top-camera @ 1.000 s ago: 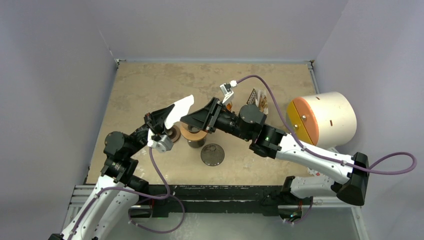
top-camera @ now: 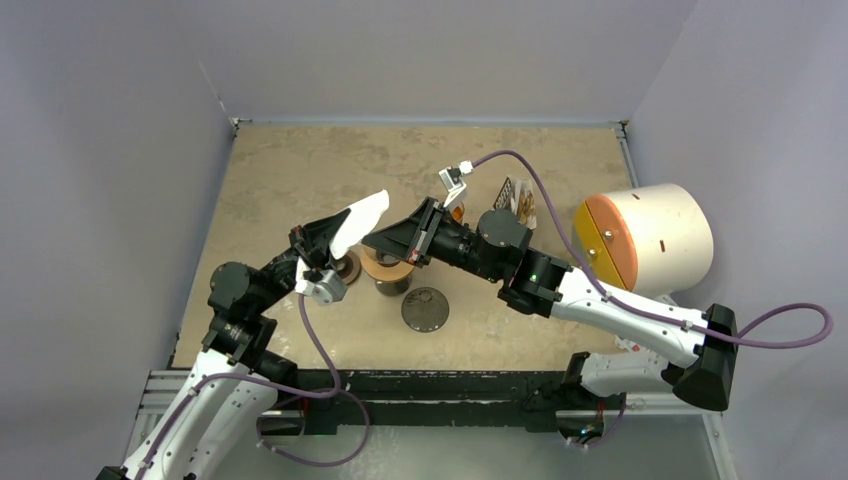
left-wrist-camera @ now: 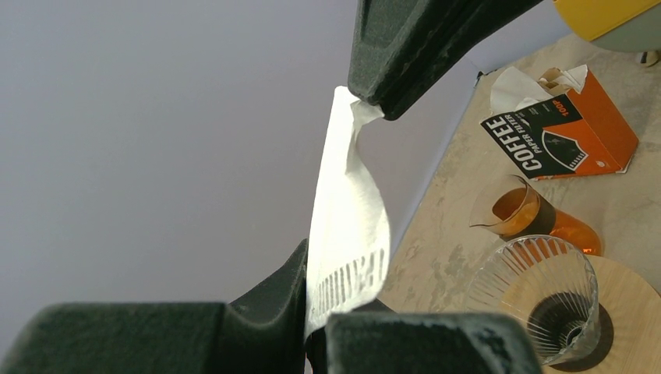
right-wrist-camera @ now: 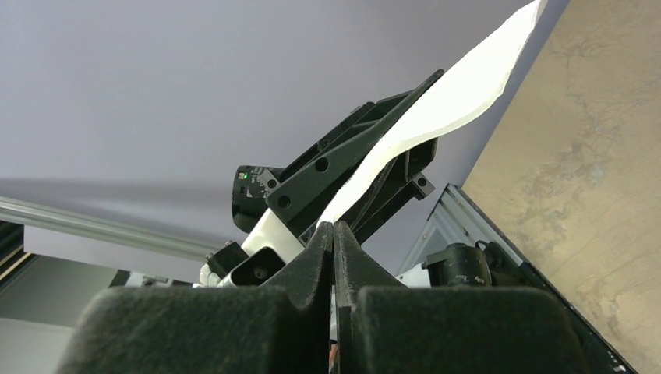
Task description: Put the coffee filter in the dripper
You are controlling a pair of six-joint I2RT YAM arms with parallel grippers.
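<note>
A white paper coffee filter [top-camera: 362, 220] hangs in the air between both arms. In the left wrist view, my left gripper is shut on the filter's lower end, where its crimped edge shows. At the opposite end, my right gripper pinches a creased corner of the paper. The right wrist view also has the right gripper shut with the filter's tip at its fingertips. Below, the clear ribbed glass dripper [left-wrist-camera: 499, 269] stands over a round wooden piece [left-wrist-camera: 635, 312]; from above, the arms hide most of the dripper.
An orange and black filter box [left-wrist-camera: 573, 128] lies open to the right of an amber glass vessel [left-wrist-camera: 573, 230]. A dark round disc [top-camera: 425, 310] is flat on the table in front. The cream and yellow cylinder [top-camera: 650, 240] occupies the right side. The table's back left is clear.
</note>
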